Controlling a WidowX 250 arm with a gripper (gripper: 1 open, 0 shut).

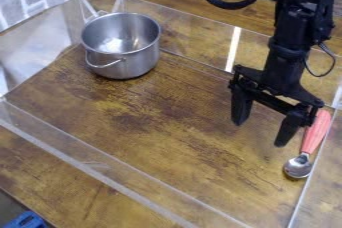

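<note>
The black robot gripper [263, 119] hangs over the right half of the wooden table, its fingers open with nothing between them. Just right of it and lower lies a red-handled spoon [315, 132], its metal head toward the front. A steel pot [123, 62] with side handles sits at the back left, well apart from the gripper.
The wooden table [134, 147] is clear in the middle and front. Clear plastic edging runs along its sides. A pale sheet lies left of the pot, and something blue shows at the bottom left corner.
</note>
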